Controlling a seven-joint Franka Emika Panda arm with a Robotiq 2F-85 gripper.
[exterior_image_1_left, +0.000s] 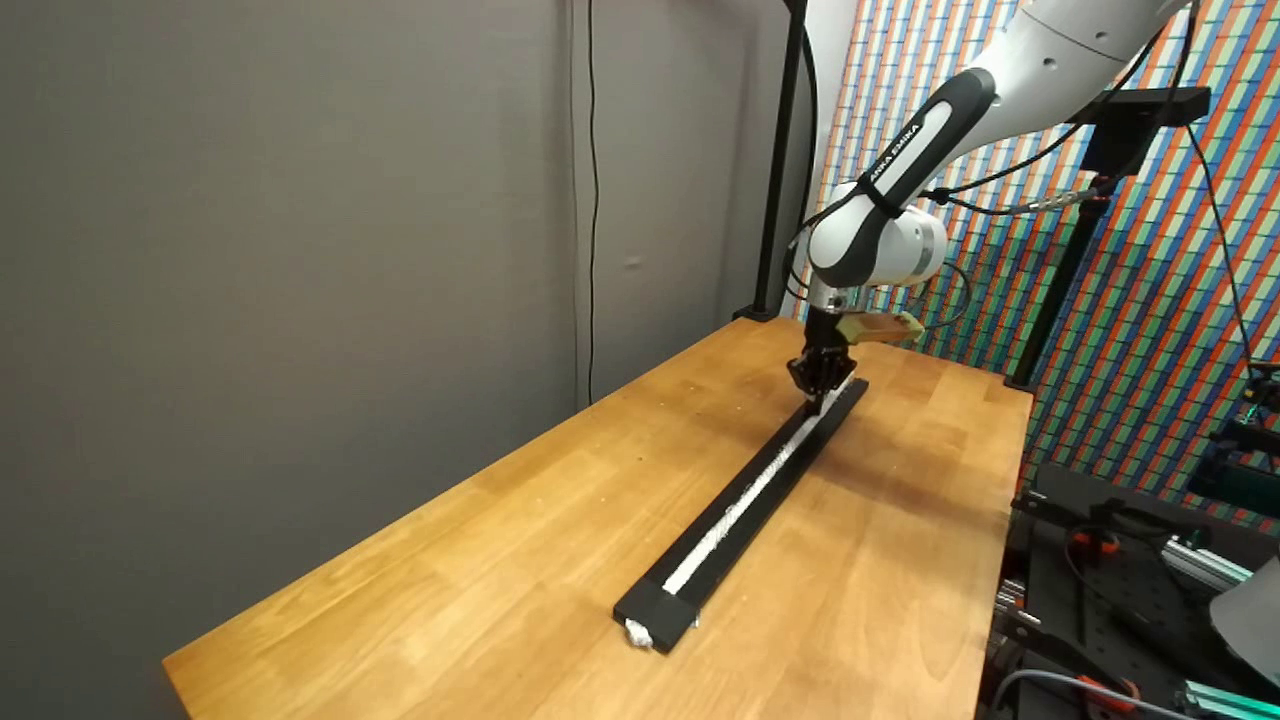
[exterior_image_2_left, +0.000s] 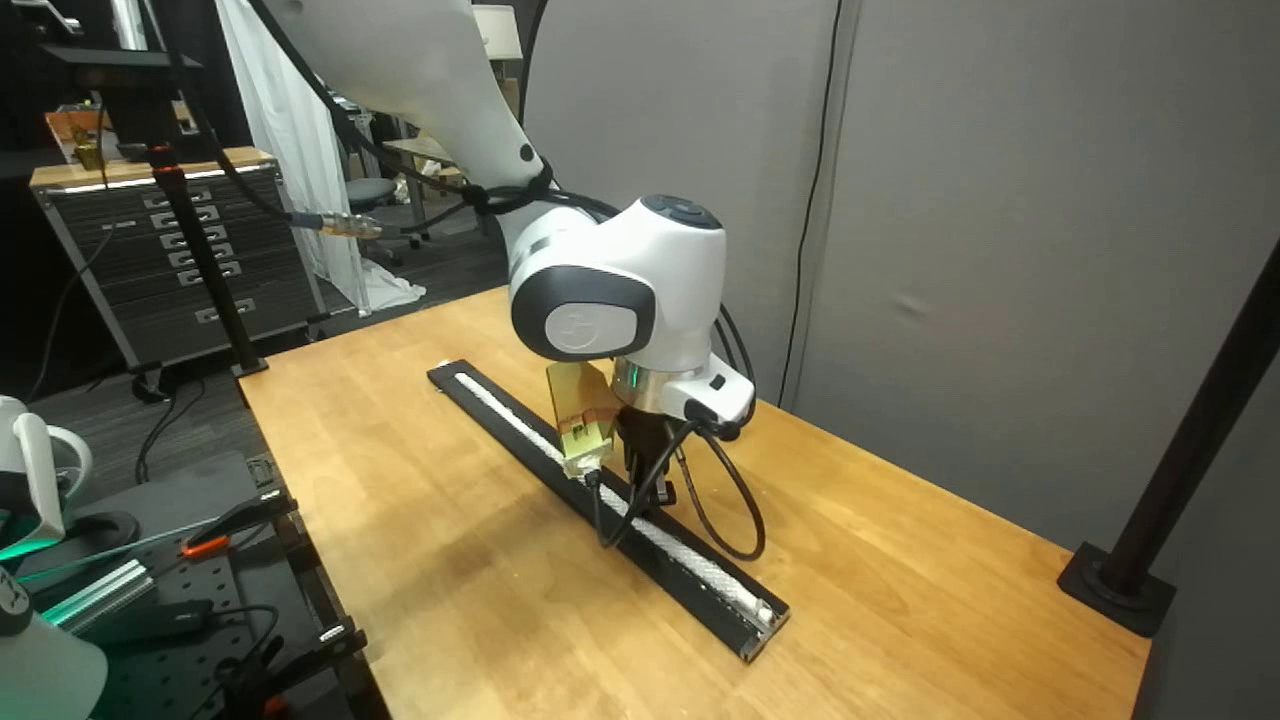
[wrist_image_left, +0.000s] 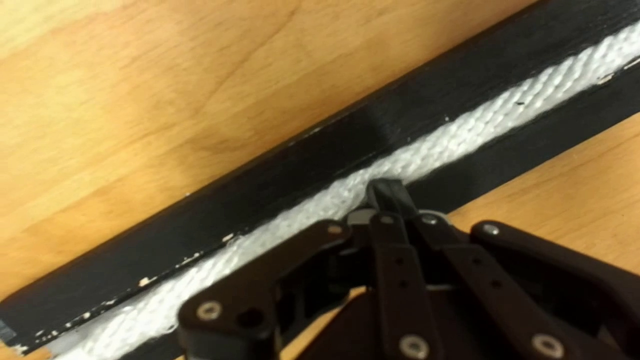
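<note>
A white braided rope runs lengthwise along the groove of a long black channel. In exterior view 1 the channel lies diagonally on the table, and a white tuft of rope sticks out at its near end. My gripper is shut, its tips at the rope's edge beside the channel's wall. No rope shows between its fingers. Whether the tips press on the rope cannot be made out. From exterior view 2 the gripper stands over the channel, partly hidden by cables and the wrist.
The wooden table is clear on both sides of the channel. Black poles stand at its far edge. Loose cables hang from the wrist close to the tabletop. A cart with tools sits beside the table.
</note>
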